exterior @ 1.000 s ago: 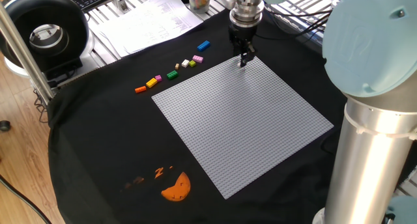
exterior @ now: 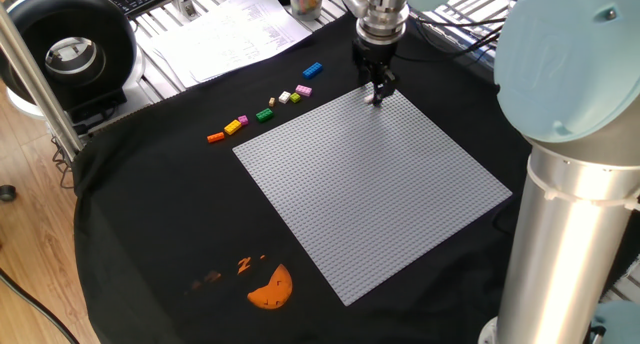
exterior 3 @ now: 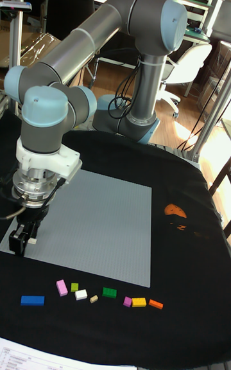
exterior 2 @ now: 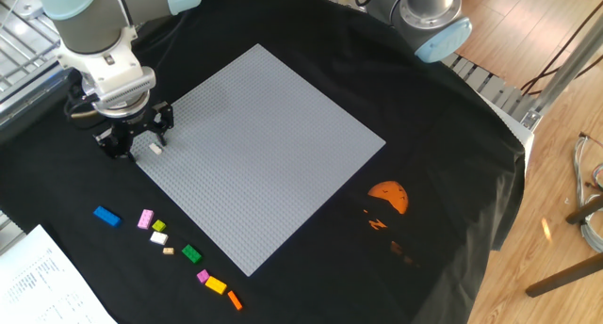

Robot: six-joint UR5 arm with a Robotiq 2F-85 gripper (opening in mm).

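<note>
A small pale brick (exterior 2: pixel 155 149) sits at one corner of the grey studded baseplate (exterior 2: pixel 264 145). My black gripper (exterior 2: pixel 146 152) is low over that same corner, its two fingers spread apart. In exterior view 2 the brick shows close by one fingertip; whether they touch I cannot tell. From exterior view 1 the brick (exterior: pixel 370 99) is partly hidden by the gripper (exterior: pixel 372 96). Exterior view 3 shows the gripper (exterior 3: pixel 24 246) side-on, with the pale brick (exterior 3: pixel 33 240) just beside it. Elsewhere the baseplate looks bare.
Along one plate edge lie loose bricks on black cloth: blue (exterior 2: pixel 107 216), pink (exterior 2: pixel 145 218), lime (exterior 2: pixel 158 225), white (exterior 2: pixel 158 237), tan (exterior 2: pixel 168 251), green (exterior 2: pixel 191 253), purple (exterior 2: pixel 203 276), yellow (exterior 2: pixel 216 284) and orange (exterior 2: pixel 235 299). Papers (exterior: pixel 230 34) lie beyond them.
Over the last second my gripper has shifted slightly to the right in exterior view 1, and its fingers look more spread. The loose bricks and baseplate have not moved.
</note>
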